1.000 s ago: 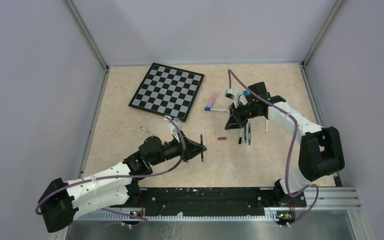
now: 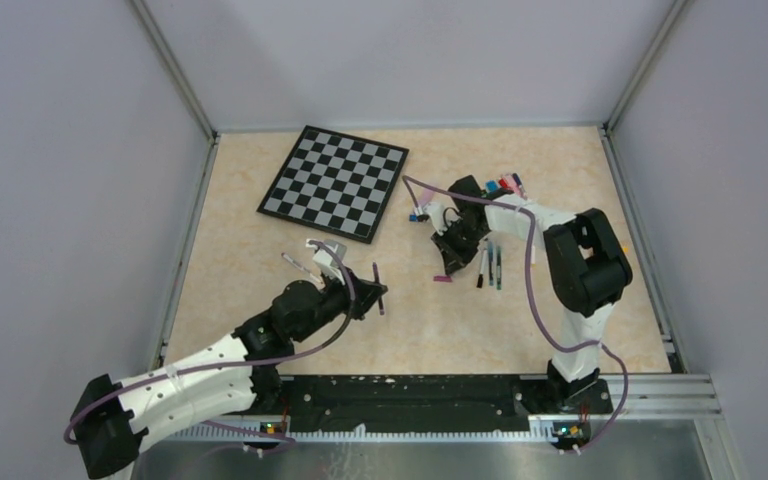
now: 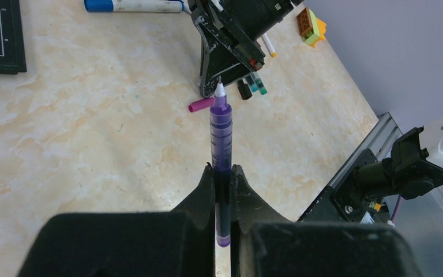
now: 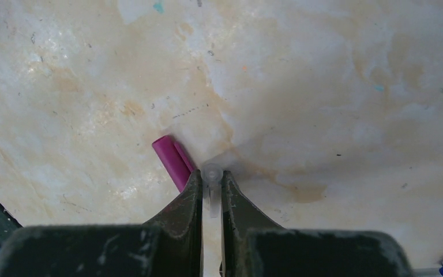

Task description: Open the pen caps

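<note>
A purple pen [image 3: 221,138] stands in my left gripper, which is shut on its barrel; the bare writing tip points up. In the right wrist view, a small clear cap [image 4: 212,176] sits between the fingertips of my right gripper, shut on it. Right beside that gripper, a magenta cap [image 4: 173,159] lies on the table, its lower end partly covered by the finger. From above, the left gripper [image 2: 370,295] is at the table's middle and the right gripper [image 2: 449,268] is low over the magenta cap [image 2: 442,279].
Several pens [image 2: 490,266] lie just right of my right gripper. A checkered board [image 2: 336,182] occupies the back left, and another pen [image 2: 301,266] lies behind the left gripper. The front middle of the table [image 2: 460,335] is bare.
My right gripper has moved left and down to beside the magenta cap, still with the clear cap. My left gripper has shifted left, still gripping the purple pen.
</note>
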